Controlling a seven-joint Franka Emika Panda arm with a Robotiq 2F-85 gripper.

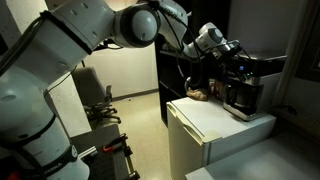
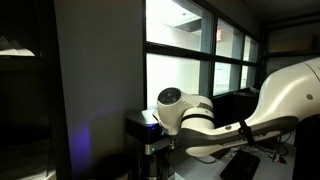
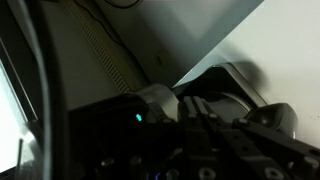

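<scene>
A black coffee maker [image 1: 243,95] stands on the white counter [image 1: 205,118] in exterior view 1. My arm [image 1: 135,25] reaches over from the left, and my gripper [image 1: 235,70] is at the machine's upper part. Up close in the wrist view, the dark machine body [image 3: 115,125] carries a small green light, with a rounded dark part [image 3: 225,85] beside it. The gripper appears shut in front of these, nothing visible between its fingers. Shadow makes any contact with the machine impossible to tell.
Brownish items [image 1: 198,93] sit at the counter's back, left of the coffee maker. The front of the counter is clear. An office chair [image 1: 98,105] stands on the floor to the left. A wall rises close behind the machine.
</scene>
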